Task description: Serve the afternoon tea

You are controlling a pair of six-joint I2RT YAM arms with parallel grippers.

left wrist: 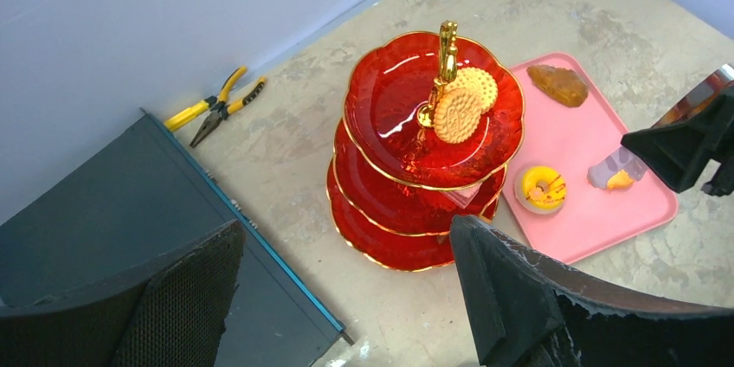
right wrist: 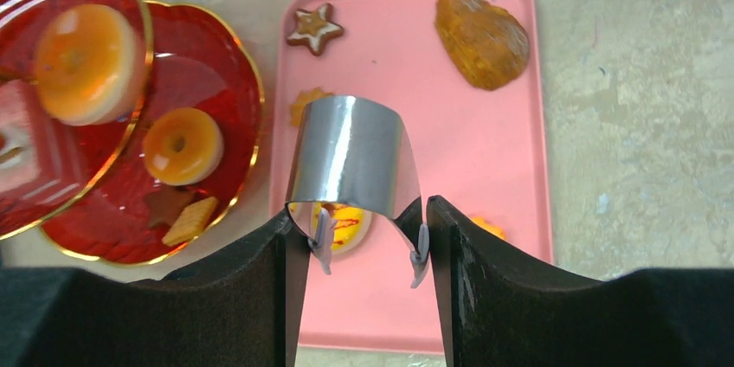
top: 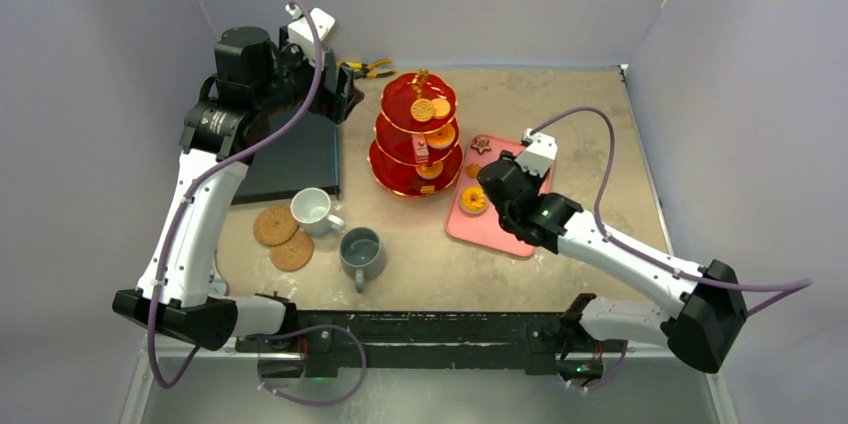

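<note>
My right gripper is over the pink tray [right wrist: 467,133], holding a shiny metal tong-like piece [right wrist: 346,151] that partly hides a yellow donut [left wrist: 542,183]. Also on the tray are a star cookie [right wrist: 313,29], a small cookie [right wrist: 307,100] and a brown pastry [right wrist: 480,38]. The red three-tier stand [top: 414,179] carries biscuits [left wrist: 456,116] on top, donuts [right wrist: 180,144] and other treats below. My left gripper stands open and empty, left of the stand.
A dark board [top: 285,164] and yellow-handled pliers [left wrist: 227,107] lie at back left. A white mug [top: 310,207], a grey mug [top: 362,249] and round mats [top: 291,252] occupy the front left. Table right of the tray is clear.
</note>
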